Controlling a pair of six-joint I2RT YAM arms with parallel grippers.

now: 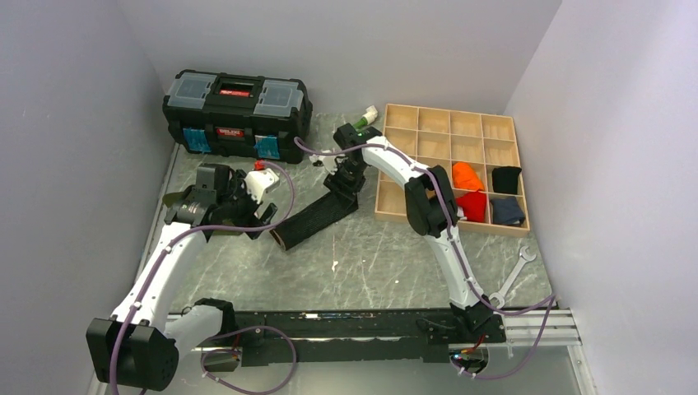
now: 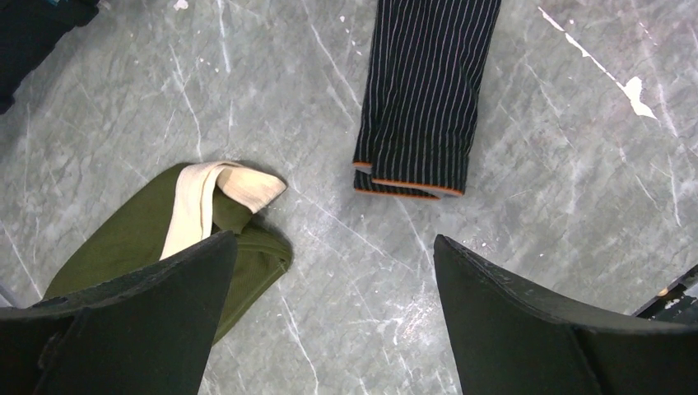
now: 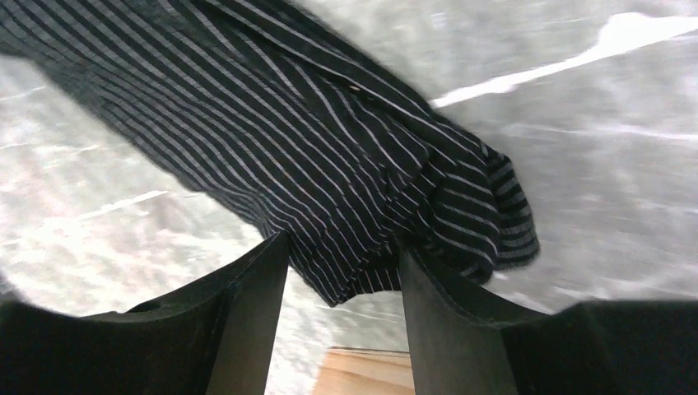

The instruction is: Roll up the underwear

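The dark striped underwear lies on the marble table as a long strip running diagonally, its lower-left end near my left gripper. In the left wrist view its folded end with orange edging sits beyond the open fingers of my left gripper; an olive garment with a cream band lies to their left. My right gripper is over the bunched other end of the underwear, its fingers apart at the cloth. Whether they touch it I cannot tell; the right wrist view is blurred.
A wooden compartment box with folded garments stands at the back right, close to the right gripper. A black toolbox is at the back left, a wrench at the front right. The front middle of the table is fairly clear.
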